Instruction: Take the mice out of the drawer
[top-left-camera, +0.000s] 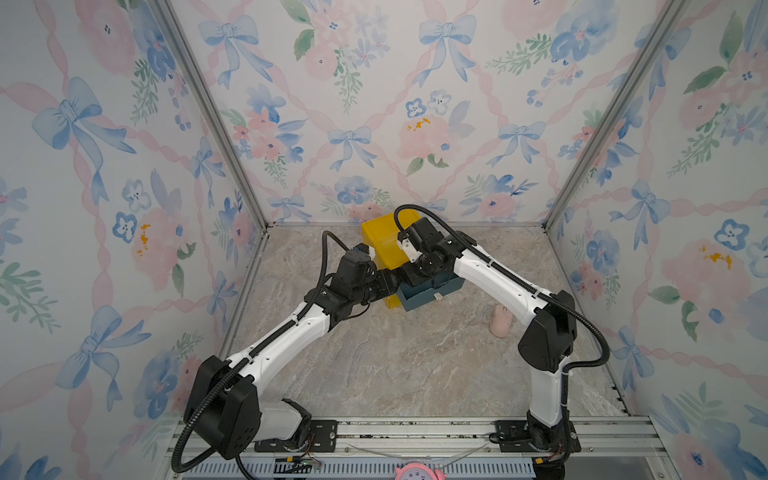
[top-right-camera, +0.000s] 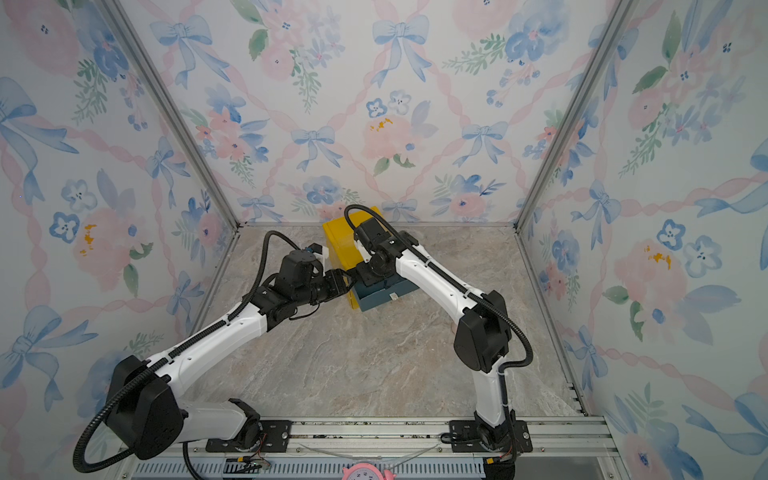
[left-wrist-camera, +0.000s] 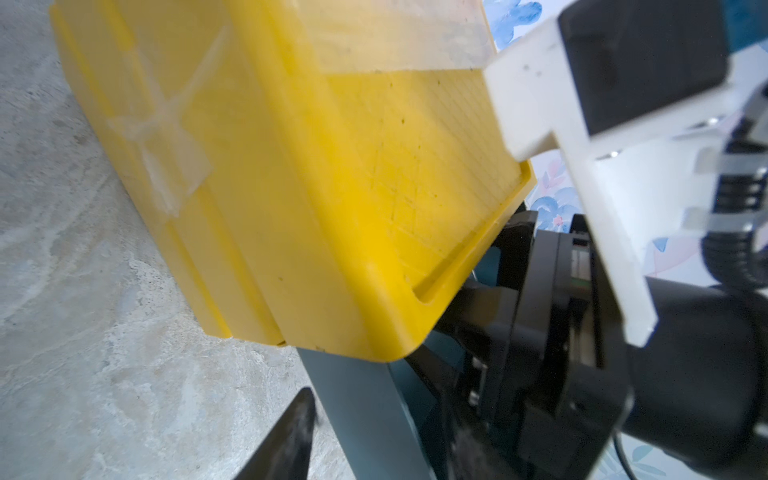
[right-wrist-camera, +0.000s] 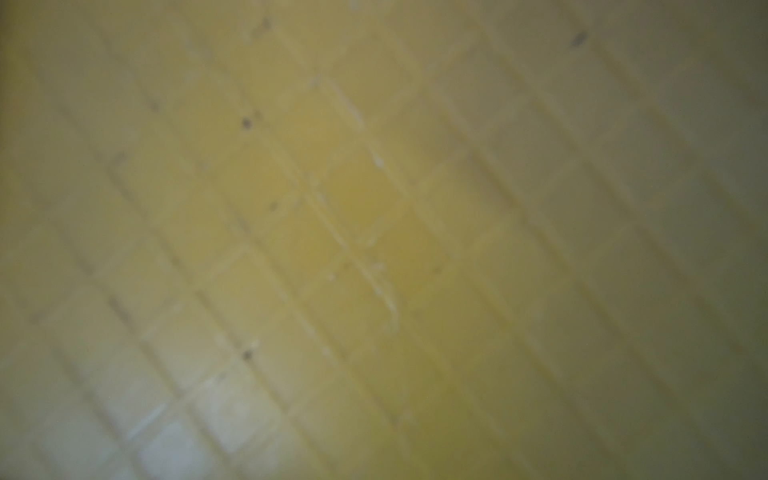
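Note:
The yellow drawer unit (top-left-camera: 390, 233) stands at the table's back with its blue-grey drawer (top-left-camera: 422, 297) pulled out. My right gripper (top-left-camera: 408, 276) reaches into the drawer; its fingers are hidden, and its own wrist view shows only blurred yellow grid plastic. My left gripper is at the drawer's left side, its blurred fingertips apart beside the drawer wall. A pink mouse (top-left-camera: 501, 321) lies on the table right of the drawer. Whether anything remains inside the drawer is hidden.
The marble table (top-right-camera: 336, 360) is clear in front and on the left. Both arms crowd closely around the drawer at the centre back.

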